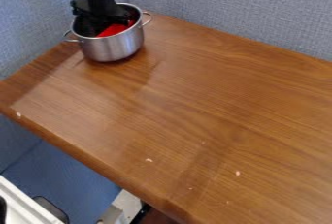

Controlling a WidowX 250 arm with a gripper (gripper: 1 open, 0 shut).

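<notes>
A steel pot (pixel 112 46) with two side handles stands at the far left corner of the wooden table. Inside it lies something red (pixel 113 28). My black gripper (pixel 97 20) reaches down into the pot from above, at its back left part. Its fingertips are hidden or too dark to make out, so whether anything is between them does not show.
The wooden table (pixel 215 121) is bare across its middle and right. Padded blue-grey walls (pixel 234 5) border it at the back and left. Below the front left edge, white equipment (pixel 26 204) is partly in view.
</notes>
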